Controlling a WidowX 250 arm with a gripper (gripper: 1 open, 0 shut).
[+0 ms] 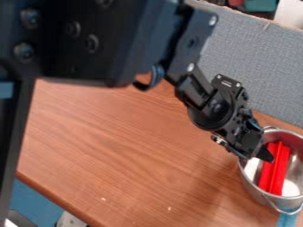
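My black gripper point(253, 151) reaches down at the right into the rim of a steel pot point(295, 191), its fingertips over the pot's left part. Inside the pot lie red bar-like pieces point(275, 173) and something white beside them. Whether the fingers are open, shut or hold anything is too small and hidden to tell.
The wooden table point(130, 160) is bare across the middle and left. A grey padded panel point(254, 62) runs along the back. The arm's dark housing fills the upper left of the view.
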